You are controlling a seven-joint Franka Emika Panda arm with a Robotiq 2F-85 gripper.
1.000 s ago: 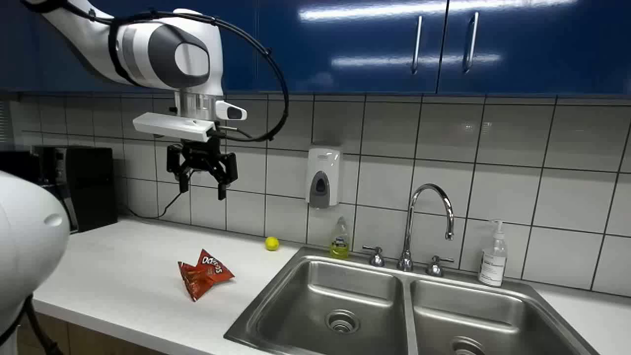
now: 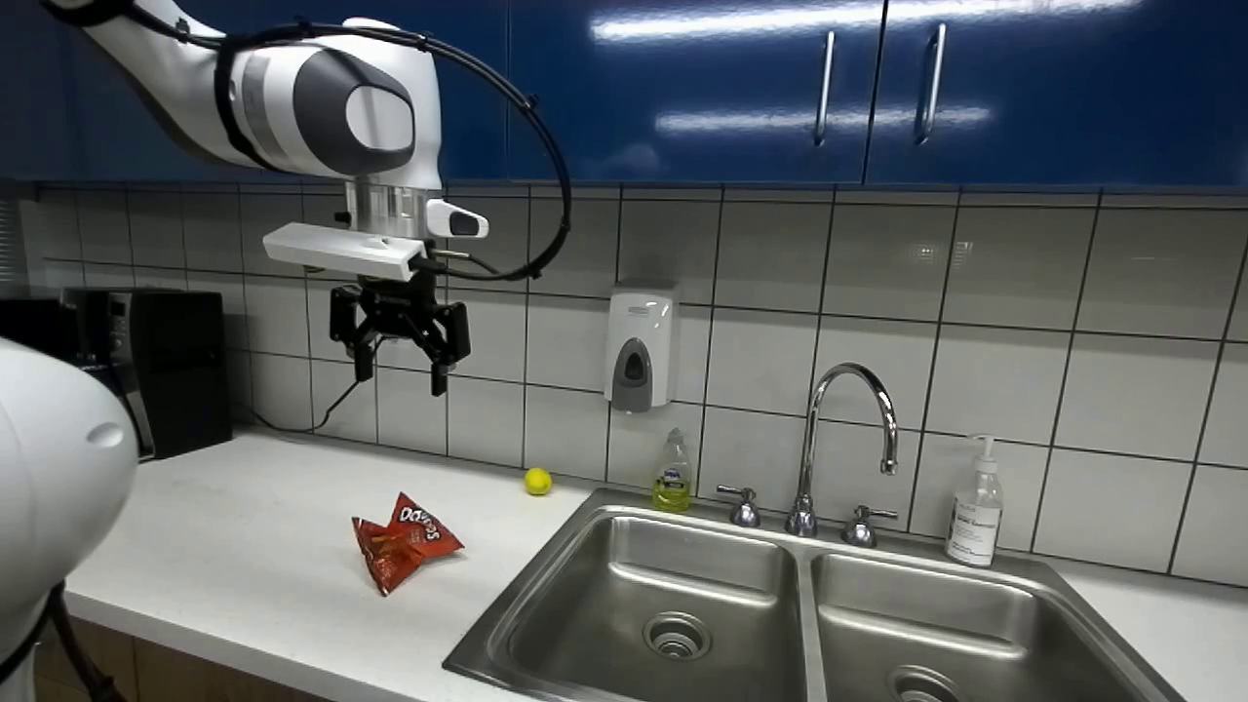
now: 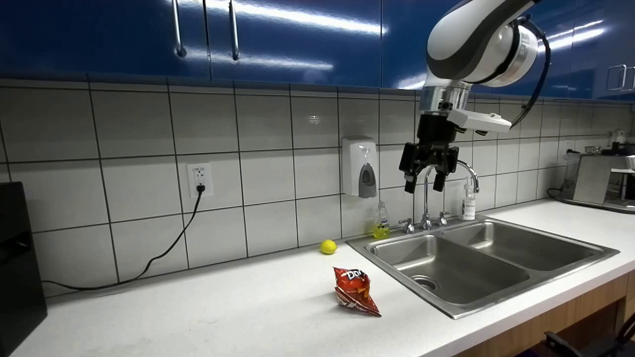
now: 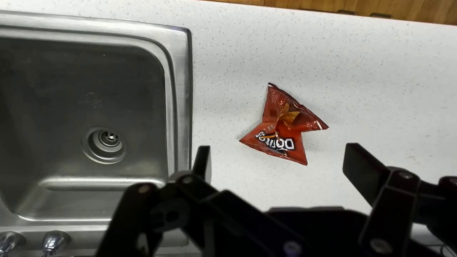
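A crumpled red Doritos bag (image 2: 405,540) lies on the white counter, left of the sink in exterior view 1. In the wrist view the bag (image 4: 280,143) is below and ahead of my gripper, whose fingers are spread wide with only bare counter between them. Well above the countertop, my gripper (image 2: 403,376) hangs pointing down, open and empty. From exterior view 2, the gripper (image 3: 424,185) appears higher than the bag (image 3: 355,290) and clear of it. A yellow lemon (image 2: 537,481) rests near the tiled wall, behind the bag.
The double steel sink (image 2: 807,608) with its tall faucet (image 2: 809,445) borders the bag's side. Dish soap (image 2: 673,474) and a pump bottle (image 2: 975,515) stand along its back rim. A black microwave (image 2: 170,369) occupies the far left. Counter around the bag is clear.
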